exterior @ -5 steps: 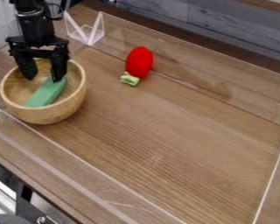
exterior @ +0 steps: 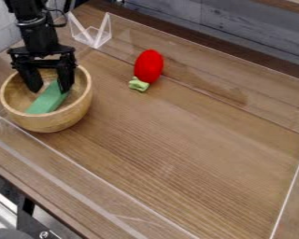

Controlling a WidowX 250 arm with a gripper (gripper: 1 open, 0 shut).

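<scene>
My black gripper (exterior: 44,67) hangs at the top left over a wooden bowl (exterior: 72,117), its fingers pointing down at the bowl's far part. A long green object (exterior: 46,99) lies inside the bowl. Whether the fingers are open or closed on anything is too unclear to tell.
A red oval object (exterior: 149,65) lies on the table to the right, with a small light-green piece (exterior: 138,85) just below it. A white wire-like stand (exterior: 92,34) is at the back. The wooden table (exterior: 202,159) is otherwise clear at the centre and right.
The gripper has dipped a little lower over the bowl. The bowl and the other objects look unmoved.
</scene>
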